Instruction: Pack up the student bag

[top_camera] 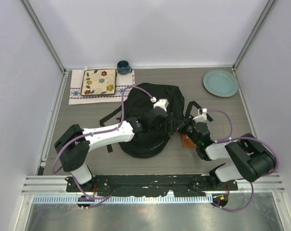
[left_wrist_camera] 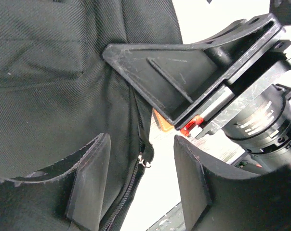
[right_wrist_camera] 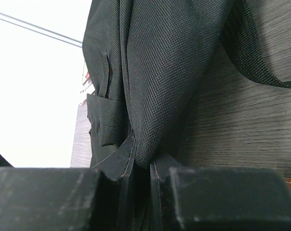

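Note:
A black backpack [top_camera: 150, 91] lies on the wooden table with straps spread out. My right gripper [top_camera: 183, 126] is shut on a fold of the bag's fabric [right_wrist_camera: 165, 72] at its right side. My left gripper [top_camera: 167, 126] hangs over the bag close beside the right one, part open; in the left wrist view a zipper pull [left_wrist_camera: 144, 160] sits between and just beyond its fingers, on the zipper along the bag's edge.
An orange item [top_camera: 187, 142] lies under the right arm. A teal plate [top_camera: 220, 83] is at back right, a patterned cloth [top_camera: 75, 98] with a floral board [top_camera: 98, 82] at back left, a blue mug [top_camera: 124, 68] behind.

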